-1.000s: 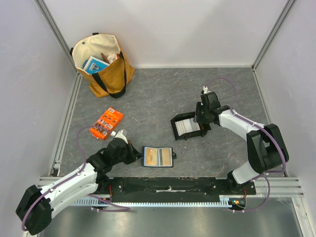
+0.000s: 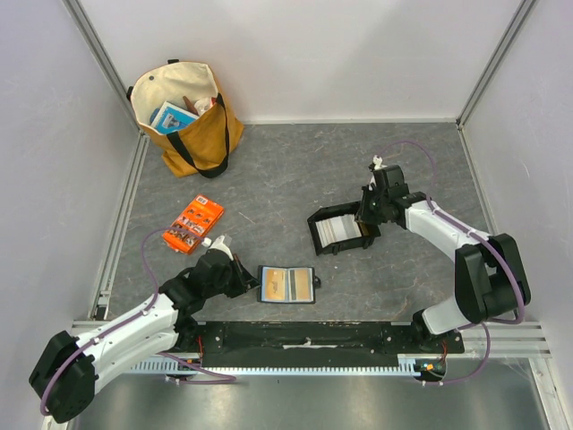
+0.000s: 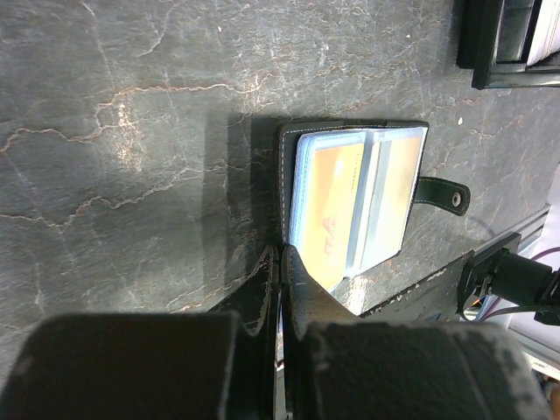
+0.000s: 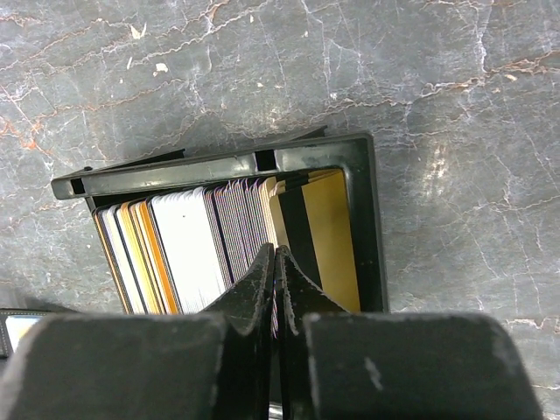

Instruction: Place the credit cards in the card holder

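An open dark card holder (image 2: 287,284) with cards in its two sides lies near the front; in the left wrist view its cards (image 3: 332,210) show blue-edged and yellow. My left gripper (image 2: 254,281) is shut at the holder's left edge, with nothing clearly between its fingers. Further back right is a black box (image 2: 323,242) (image 4: 367,219), packed with upright cards (image 4: 188,245) and a gold-and-black piece at one end. My right gripper (image 2: 362,217) is shut over this box near that end, nothing visible between its fingertips.
An orange package (image 2: 192,224) lies at the left, and a yellow tote bag (image 2: 206,143) stands at the back left. The back middle and the right front of the dark surface are clear.
The right arm has shifted slightly to the right over the box. The left arm and the holder look unchanged.
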